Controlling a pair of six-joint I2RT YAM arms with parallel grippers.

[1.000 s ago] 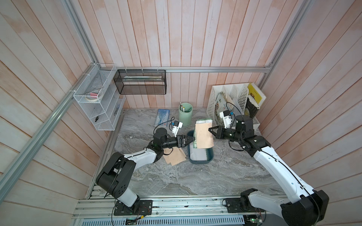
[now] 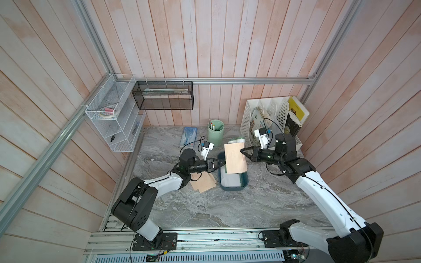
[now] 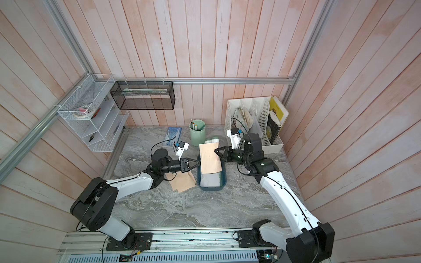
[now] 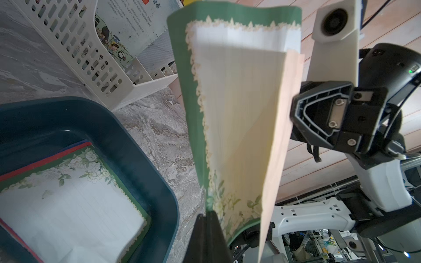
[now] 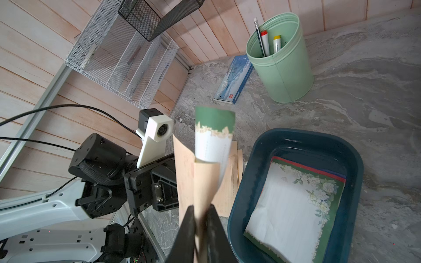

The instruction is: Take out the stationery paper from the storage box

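Observation:
A beige sheet point(image 2: 235, 157) and green-bordered stationery paper point(image 4: 236, 109) are held upright together between my grippers. My left gripper is shut at the stationery paper's lower edge, which appears to be between its fingertips. My right gripper has the beige sheet between its fingers; whether they are shut on it is hard to tell. Below, the blue storage box point(image 5: 357, 175) holds more floral stationery paper point(image 5: 289, 206), with red and blue edges underneath. Loose beige sheets point(image 2: 201, 184) lie on the table left of the box.
A green pen cup point(image 5: 280, 79) and a blue flat pack point(image 5: 232, 76) stand or lie behind the box. A white file holder point(image 3: 274, 146) is at back right. Wire baskets point(image 2: 162, 103) hang on the walls. The front of the table is clear.
My right gripper and the raised papers have moved slightly to the left, toward my left gripper, which has shifted only a little.

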